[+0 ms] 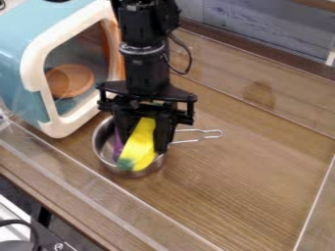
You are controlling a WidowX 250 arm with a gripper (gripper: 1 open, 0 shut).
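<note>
My black gripper (141,125) reaches down over a steel pot (110,155) with a wire handle, shut on a yellow object (139,148) with a greenish end, which is held up over the pot, covering part of its front rim. A purple object (117,143) shows beside it, partly hidden behind the fingers.
A light-blue toy oven (29,54) with a white-framed opening stands at the back left, a flat round orange plate (69,79) inside it. The wooden counter (249,176) is clear to the right. A black cable lies at the lower left edge.
</note>
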